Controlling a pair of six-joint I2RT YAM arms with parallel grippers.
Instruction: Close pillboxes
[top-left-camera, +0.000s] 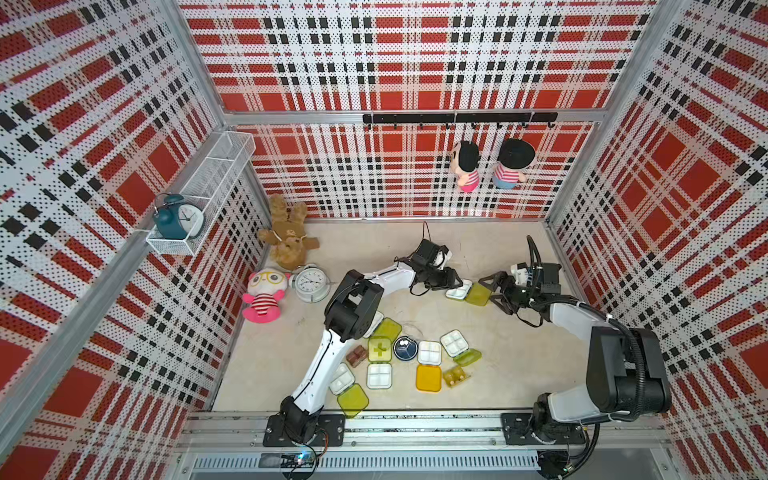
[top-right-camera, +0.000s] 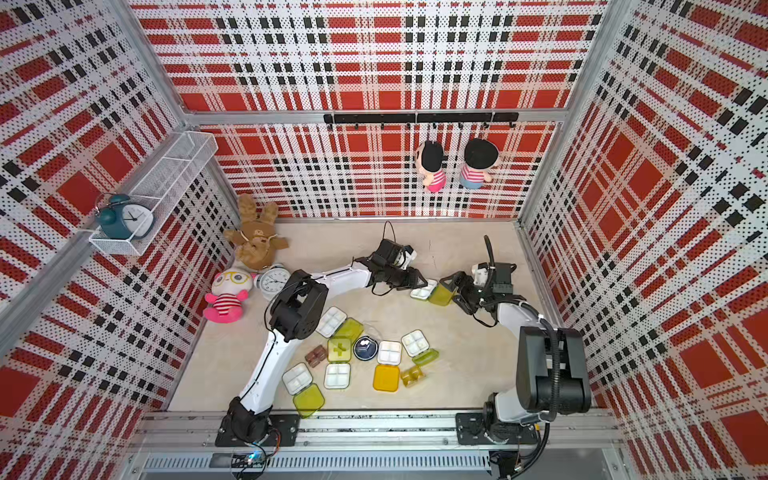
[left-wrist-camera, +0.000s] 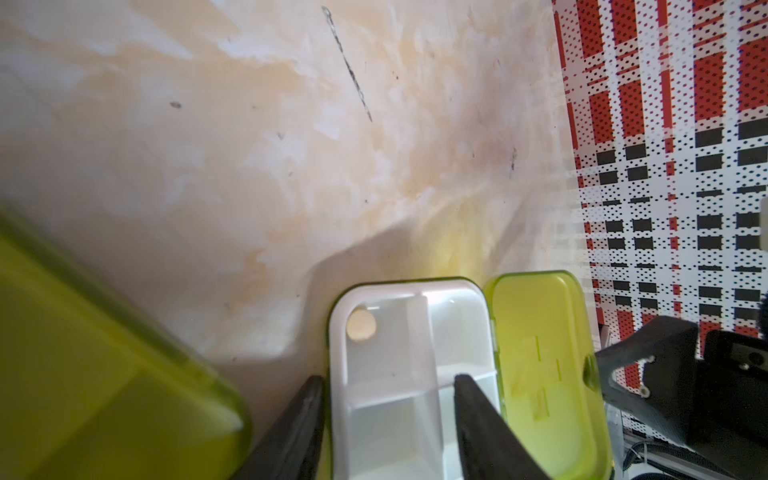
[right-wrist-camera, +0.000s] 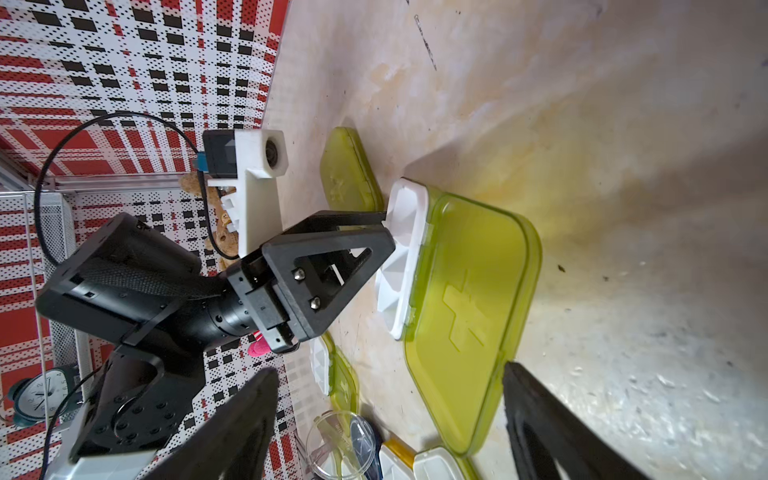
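An open pillbox is tilted up off the table at the back right, white compartments (top-left-camera: 458, 293) beside a yellow-green lid (top-left-camera: 478, 294). My left gripper (top-left-camera: 453, 285) stands at its white end; in the left wrist view its part-open fingers straddle the compartments (left-wrist-camera: 384, 360), one of which holds a round pill (left-wrist-camera: 361, 324). My right gripper (top-left-camera: 492, 290) is open beside the lid's outer edge, with nothing held. Several other open pillboxes lie at the front, among them one with an orange lid (top-left-camera: 428, 380) and one with white compartments (top-left-camera: 378, 376).
A clock (top-left-camera: 311, 284), teddy bear (top-left-camera: 287, 240) and pink plush toy (top-left-camera: 263, 300) stand at the left. A dark round container (top-left-camera: 405, 349) sits among the front boxes. The table is clear at the front right and along the back.
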